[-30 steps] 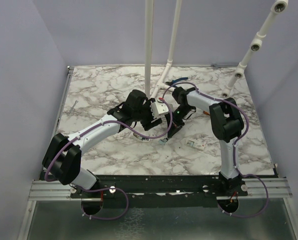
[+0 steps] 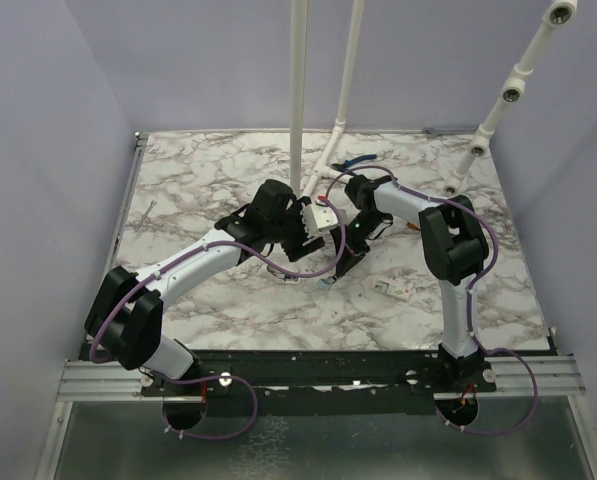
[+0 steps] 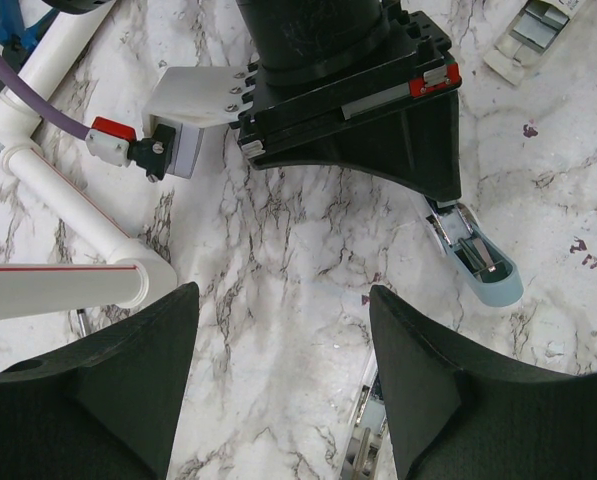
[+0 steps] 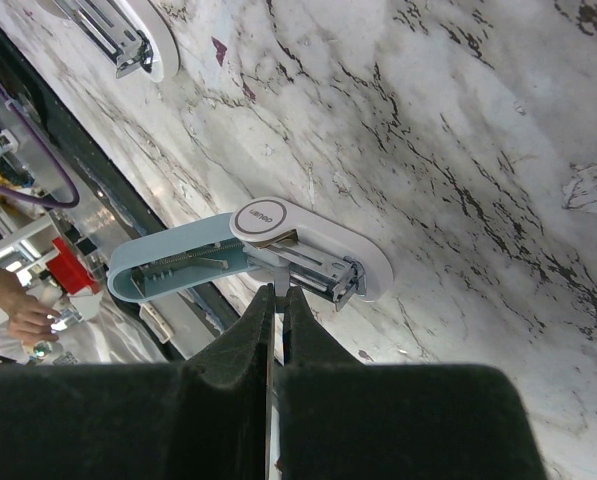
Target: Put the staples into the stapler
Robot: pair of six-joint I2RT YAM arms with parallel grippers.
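An opened stapler lies on the marble table, its pale blue part (image 4: 173, 258) swung away from the white part (image 4: 353, 250) with the metal rail. In the left wrist view its blue end (image 3: 500, 288) points away from my right gripper. The right gripper is shut, its tips over the stapler beside the rail and near the joint. A small grey bit shows at those tips; whether it is a staple strip I cannot tell. My left gripper stands open over bare table, nothing between its fingers.
A second stapler (image 3: 366, 440) lies partly hidden behind a left finger. Another white one (image 3: 526, 42) lies on the opposite side of the right arm. White pipes (image 3: 78, 205) and blue-handled pliers (image 2: 356, 161) are at the back. The front table is mostly clear.
The opened stapler's blue end has shifted very slightly to the left in the top view. Both arms look almost unmoved.
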